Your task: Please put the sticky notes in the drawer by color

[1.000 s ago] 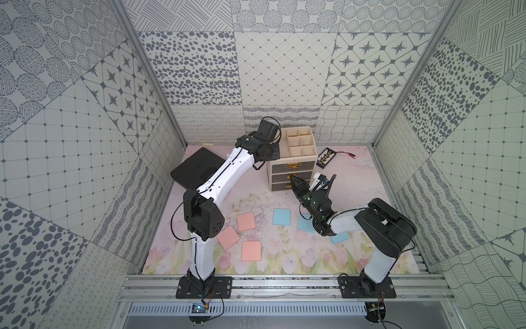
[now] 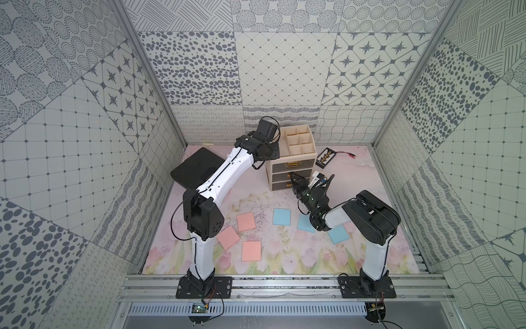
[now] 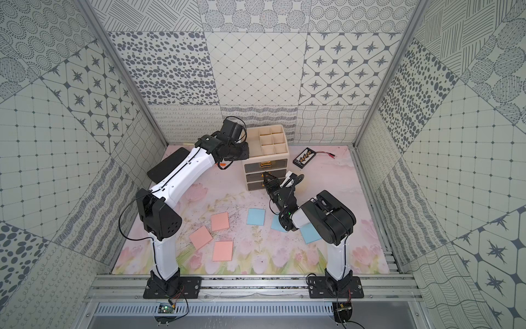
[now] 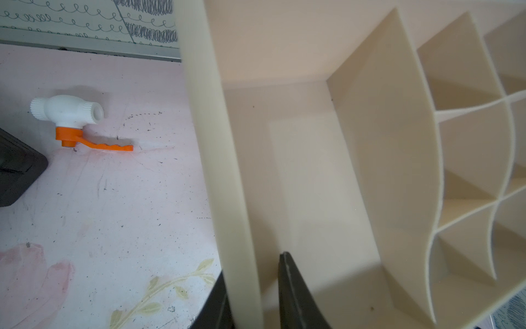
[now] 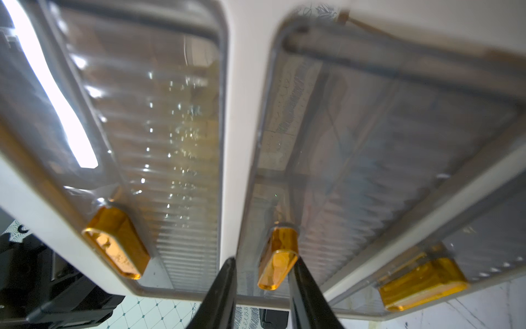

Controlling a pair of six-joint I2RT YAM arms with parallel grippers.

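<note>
A beige drawer cabinet [image 2: 270, 172] stands at the back centre, its clear-fronted drawers seen closed. My left gripper is shut on the side wall [image 4: 224, 164] of its open top compartment. In front of the cabinet, my right gripper has its fingers parted, one on each side of the middle drawer's gold handle [image 5: 279, 257], with a gap showing between. Pink sticky notes [image 2: 251, 250] lie at the front left of the table. Blue sticky notes [image 2: 281, 216] lie centre to right, some partly covered by my right arm.
Left of the cabinet lie a black flat case [image 2: 196, 169] and a white valve with an orange lever [image 4: 68, 112]. At right, a small black box [image 2: 325, 158] has a red-tipped cable. Bare table separates the pink notes from the cabinet.
My right arm has swung left and slightly back, with its gripper staying near the drawer handles, uncovering more of the rightmost blue note. The cabinet sits very slightly farther back. The left arm looks still.
</note>
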